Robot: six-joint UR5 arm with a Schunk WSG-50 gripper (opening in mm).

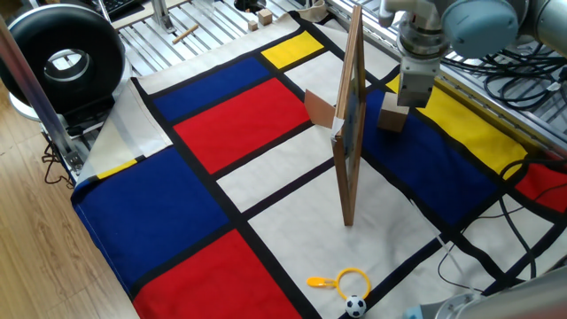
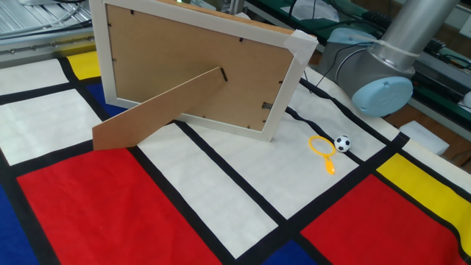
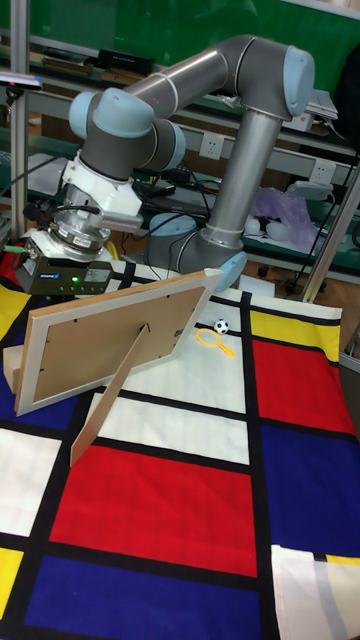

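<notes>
My gripper hangs low behind the picture frame, close beside a wooden block on the cloth's blue patch. In exterior view 1 it overlaps the block's upper right corner; whether they touch cannot be told. Its fingers do not show clearly enough to judge whether the gripper is open or shut. Exterior view 3 shows the gripper's dark body above the back of the frame, its lower end hidden, and only a sliver of the block past the frame's left edge. The picture frame stands upright on its brown back leg.
A yellow ring with a handle and a small football lie near the arm's base. Two small wooden cubes sit on the slatted metal surface. The coloured cloth before the frame's leg side is otherwise clear. Cables lie at the right.
</notes>
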